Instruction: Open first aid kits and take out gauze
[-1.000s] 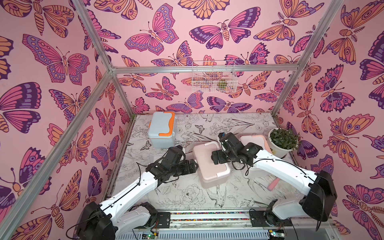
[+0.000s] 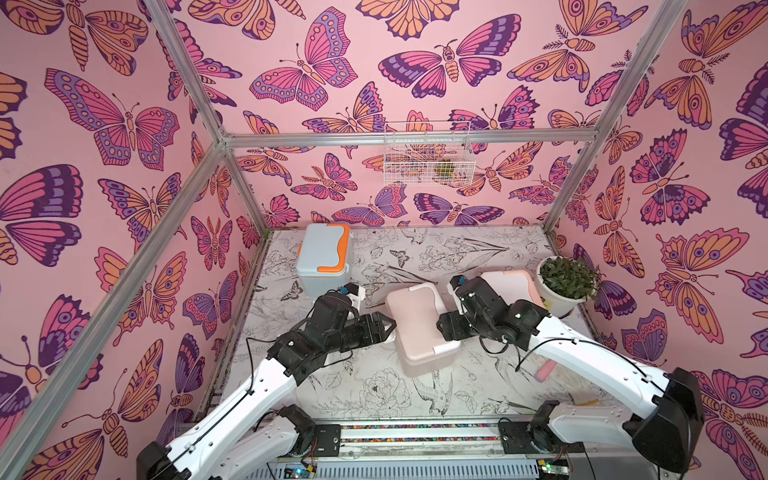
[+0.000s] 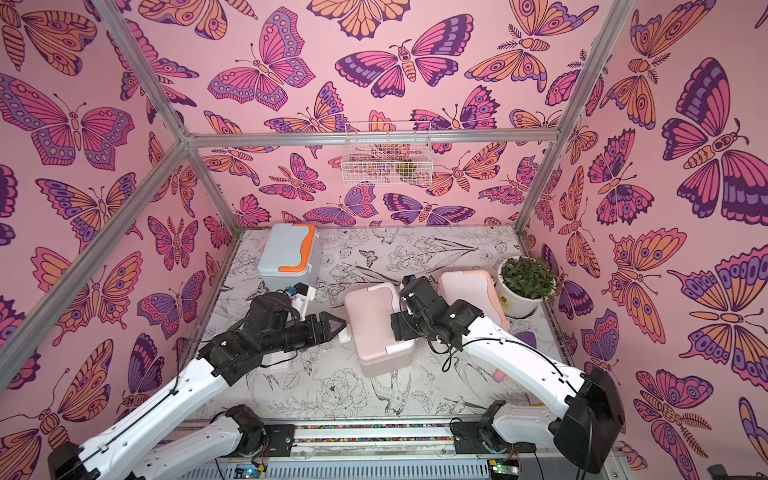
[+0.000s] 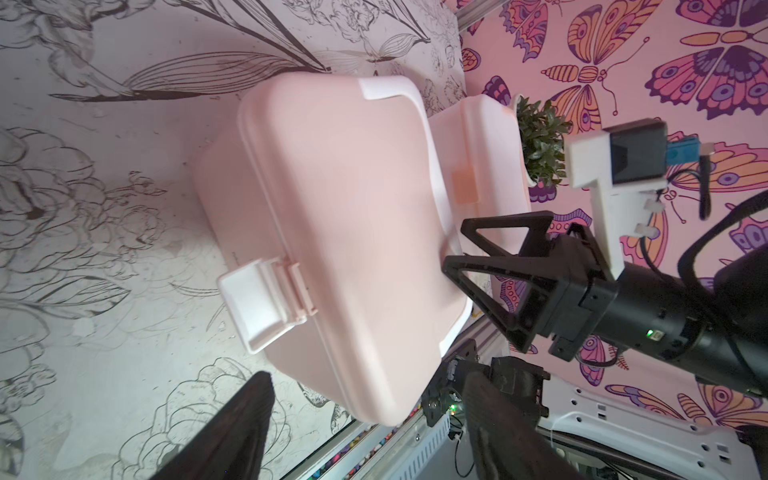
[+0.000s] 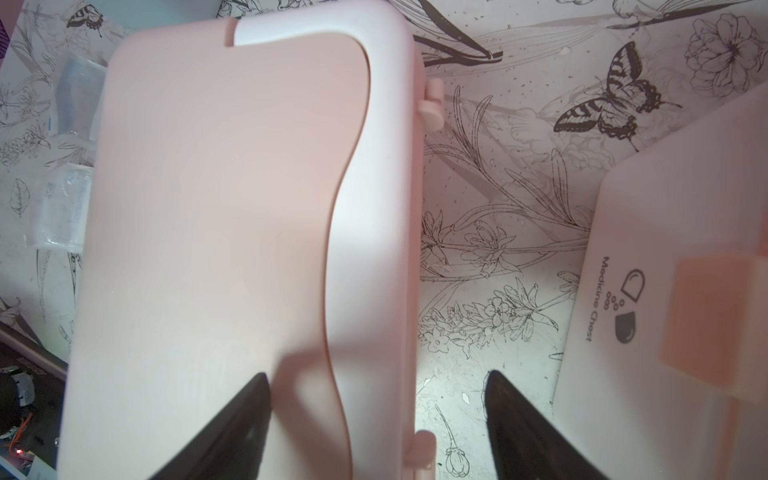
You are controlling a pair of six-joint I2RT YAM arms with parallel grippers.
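A pale pink first aid kit (image 2: pixel 416 320) sits mid-table with its lid down; its white latch flap (image 4: pixel 264 304) sticks out on the left side. My left gripper (image 2: pixel 382 326) hovers just left of the kit, fingers part open, nothing seen between them. My right gripper (image 2: pixel 448 324) is over the lid's right edge, part open and empty; its fingers blur in its wrist view. A second pink kit marked "Medicine Chest" (image 5: pixel 616 320) stands at right, and a grey-blue kit with orange handle (image 2: pixel 320 252) at back left. I cannot see any gauze clearly.
Clear plastic packets (image 5: pixel 60 204) lie left of the middle kit. A potted plant (image 2: pixel 568 284) stands at back right, partly beside the second kit. A wire basket (image 2: pixel 428 164) hangs on the back wall. The back middle of the table is clear.
My left gripper has lifted since about a second ago. My right gripper has shifted right and slightly toward the front along the lid.
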